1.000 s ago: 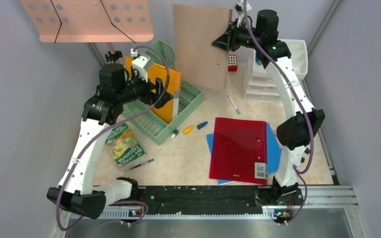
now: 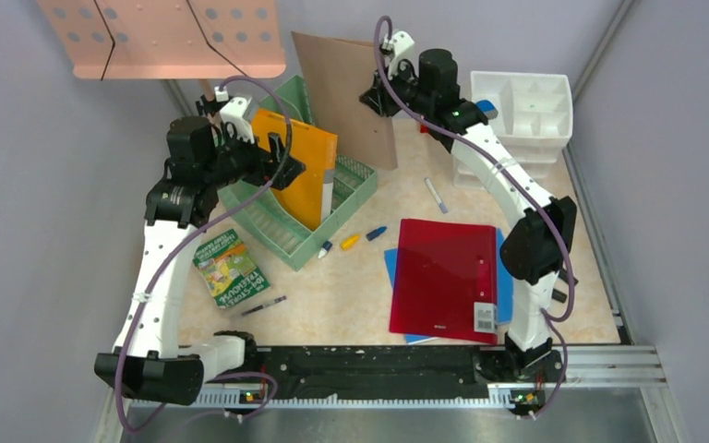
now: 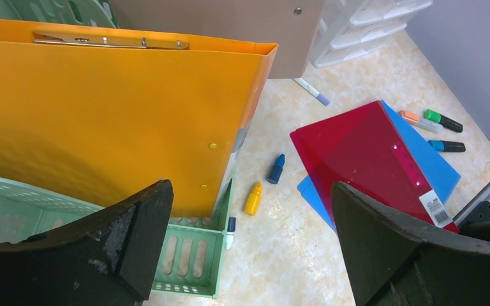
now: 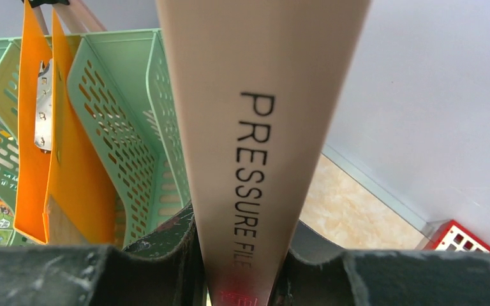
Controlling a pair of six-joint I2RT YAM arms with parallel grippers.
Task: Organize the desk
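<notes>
A beige pressure file (image 2: 342,88) is raised at the back, its lower end beside the rear right of the green file rack (image 2: 355,198). My right gripper is shut on its lettered spine, one finger at each side. An orange folder (image 2: 305,161) stands in a slot of the rack, seen broadside in the left wrist view. Over that folder's left part my left gripper is spread open with nothing between its fingers. A red folder (image 2: 443,277) lies on a blue folder (image 2: 505,277) on the desk.
White drawers (image 2: 522,115) stand at the back right. A red box (image 4: 459,237) shows to the right of the file. Crayons (image 2: 350,242), pens (image 2: 436,196) and a green booklet (image 2: 231,268) lie loose. A pink perforated panel (image 2: 166,37) overhangs the back left. Bare desk shows at front centre.
My right arm has carried the beige file leftward to the rack's side, tilting it. My left arm moved slightly to the left. The rack has not moved.
</notes>
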